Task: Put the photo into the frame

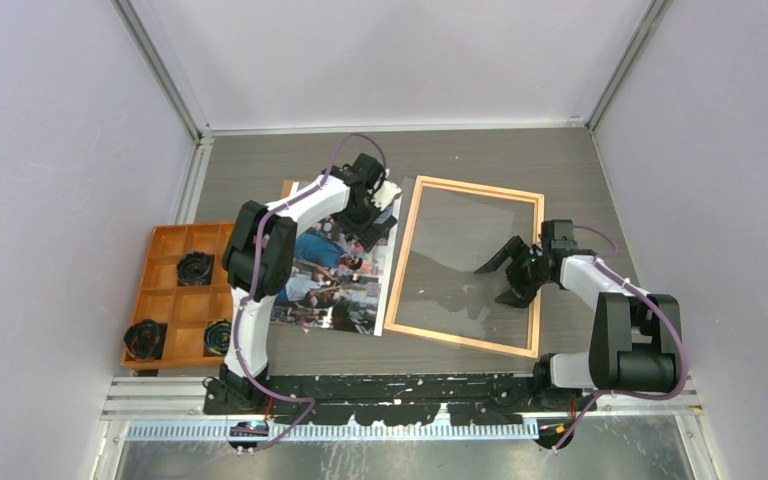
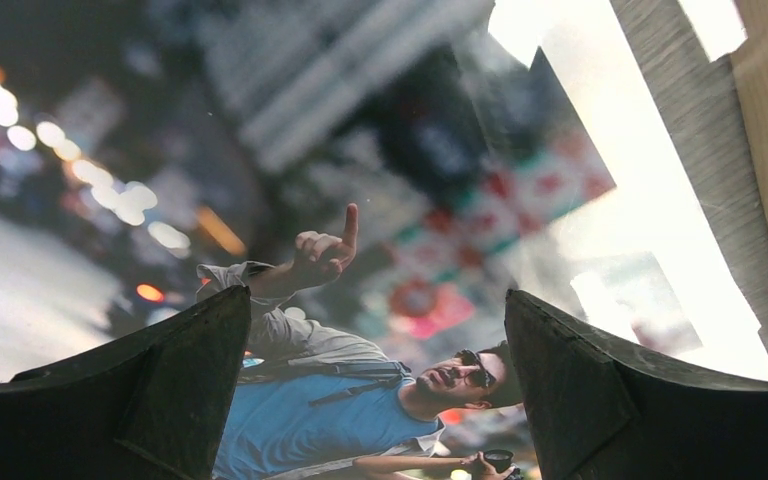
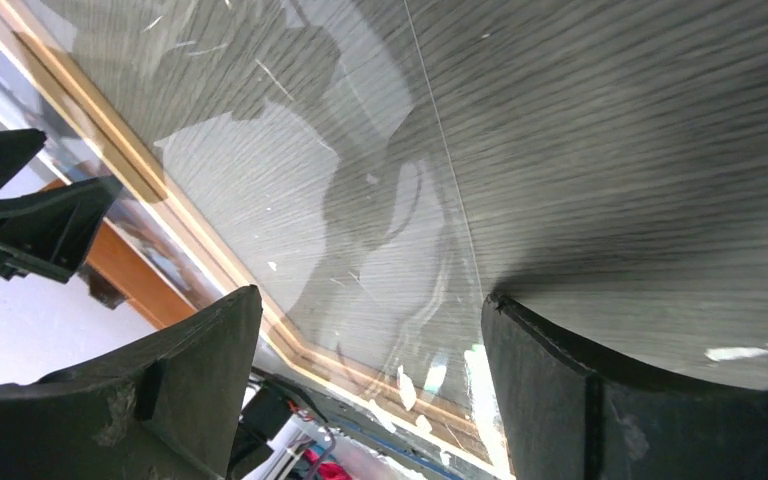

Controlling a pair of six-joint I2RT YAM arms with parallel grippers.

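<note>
The photo (image 1: 325, 275), a street scene with a white border, lies flat left of the wooden frame (image 1: 460, 345). Open above the photo's upper right part is my left gripper (image 1: 372, 232), nothing between its fingers. Over the right inner half of the frame, my right gripper (image 1: 491, 287) stands with fingers (image 3: 545, 385) spread. A clear sheet (image 3: 360, 215) with reflections shows in the right wrist view, its thin edge running down toward the right-hand finger. Whether a finger touches the sheet, I cannot tell.
At the left stands an orange compartment tray (image 1: 163, 262) with several dark coils. Grey tabletop (image 1: 440, 150) is clear behind the photo and frame. A narrow gap separates photo and frame.
</note>
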